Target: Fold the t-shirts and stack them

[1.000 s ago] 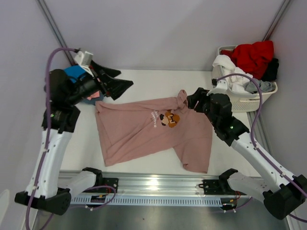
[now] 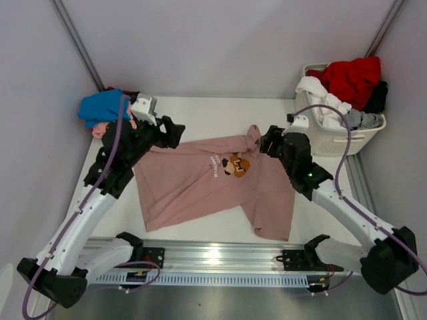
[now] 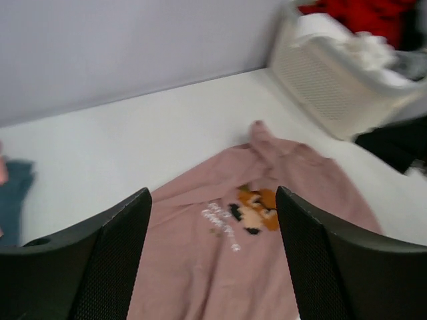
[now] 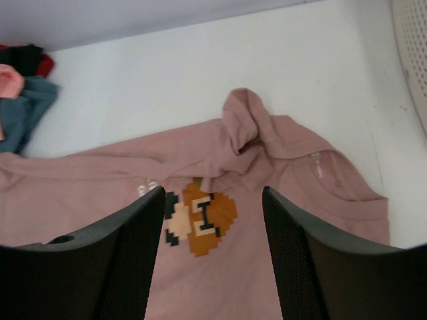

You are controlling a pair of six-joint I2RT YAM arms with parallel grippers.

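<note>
A dusty-pink t-shirt (image 2: 193,190) lies spread on the white table, its printed bear (image 4: 203,217) facing up. Its far edge is creased, with a bunched peak of cloth (image 4: 243,120) near the right end. Over the shirt's far left part hovers my left gripper (image 2: 175,133), its fingers (image 3: 110,253) apart and no cloth between them. Above the far right part, close by the peak, my right gripper (image 2: 265,144) hangs open and empty. Folded clothes, blue (image 2: 103,107) and pink among them, are piled at the far left, partly hidden by the left arm.
A white laundry basket (image 2: 333,141) at the far right is heaped with red (image 2: 353,79), white, grey and black clothes. Bare table (image 2: 207,113) lies between the shirt and the back wall. Walls close in both sides.
The left gripper has turned and drawn in nearer the shirt. The right gripper has shifted slightly. The shirt lies as before.
</note>
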